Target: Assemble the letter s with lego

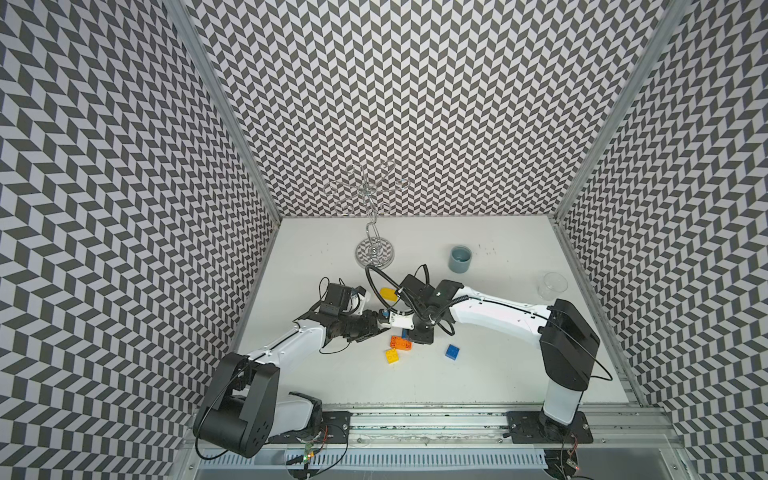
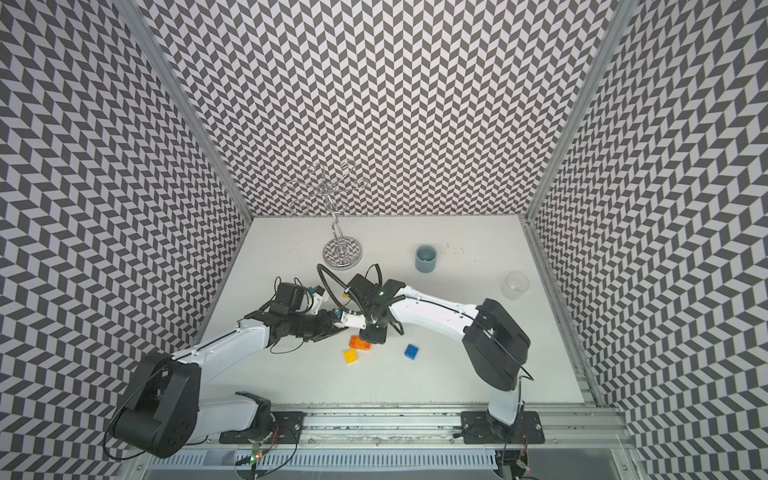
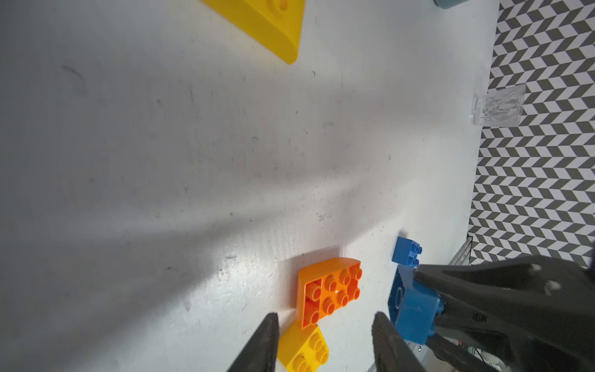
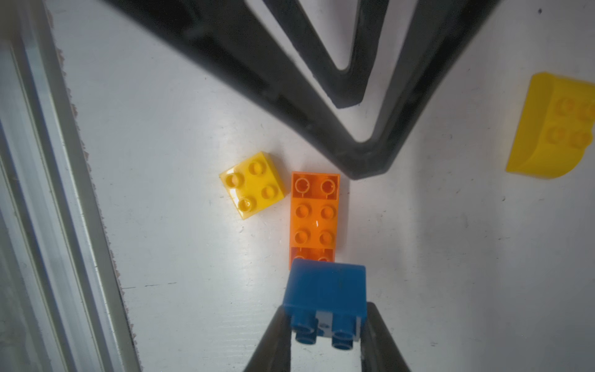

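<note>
Between the fingers of my right gripper, which is shut on it, hangs a blue brick (image 4: 325, 282) above the table. My left gripper stands part open and empty; in the left wrist view the held blue brick (image 3: 415, 313) is just right of its fingers. Below lies an orange brick (image 3: 328, 288) with studs up, and a smaller yellow brick (image 3: 303, 347) rests beside it. Another blue brick (image 1: 453, 352) sits apart to the right. A larger rounded yellow brick (image 4: 551, 127) lies farther back.
A blue-grey cup (image 1: 460, 258) and a clear glass (image 1: 553, 284) stand toward the back right. The metal stand's round base (image 1: 374, 253) is behind the arms. The grippers are close together over the middle; the table's front right is clear.
</note>
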